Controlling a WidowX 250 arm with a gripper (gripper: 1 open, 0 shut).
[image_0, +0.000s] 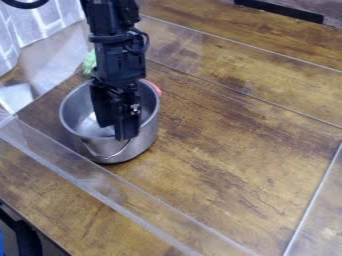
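A steel pot with a wire handle stands on the wooden table at the left. The black arm comes down from the top, and its gripper reaches into the pot, its fingers pointing down inside the rim. I cannot tell whether the fingers are open or shut, or whether anything is between them.
Behind the pot lie a green item and a red item, partly hidden. A pale object sits at the left edge. The wooden table is clear to the right.
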